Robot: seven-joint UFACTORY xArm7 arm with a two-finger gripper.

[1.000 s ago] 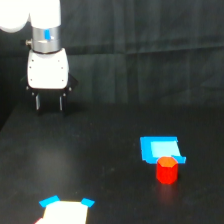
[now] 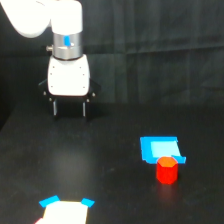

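Note:
My gripper (image 2: 70, 109) hangs at the upper left of the camera view, pointing down. Its two dark fingers stand well apart, and nothing shows between them. Far from it, at the right, a small red block (image 2: 167, 171) stands on the dark table. Just behind the block lies a blue square (image 2: 147, 144) with a pale patch (image 2: 164, 149) inside it. The block partly covers the square's near edge. I cannot tell whether the two touch.
At the bottom edge, a white object (image 2: 65, 213) with blue corners (image 2: 88, 202) is cut off by the frame. A dark curtain (image 2: 150, 50) closes off the back. The middle of the table is bare.
My gripper has moved to the right and appears slightly lower or nearer, its fingers still apart. The red block, blue square and white object have not moved.

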